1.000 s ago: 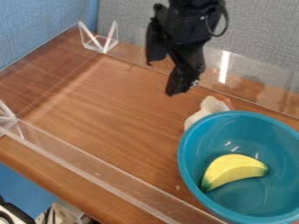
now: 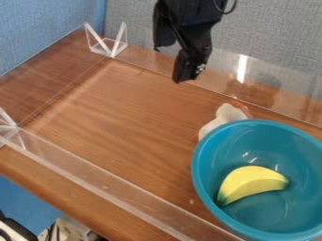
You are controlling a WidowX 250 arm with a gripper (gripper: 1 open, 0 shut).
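My black gripper (image 2: 189, 68) hangs high over the back of the wooden table, near the top centre of the view, with nothing visible between its fingers; it is seen side-on and partly cropped. A teal bowl (image 2: 216, 193) stands at the lower right, with a yellow banana (image 2: 251, 181) lying inside it. A pale, soft-looking object (image 2: 224, 119) lies just behind the bowl, partly hidden by it.
Clear acrylic edging (image 2: 113, 188) runs along the table's front and back, with white brackets (image 2: 107, 40) at the left corners. Grey and blue panels stand behind. The middle and left of the table (image 2: 101, 113) are clear.
My gripper has moved up and slightly left, away from the bowl's side. The bowl, banana and pale object have not moved.
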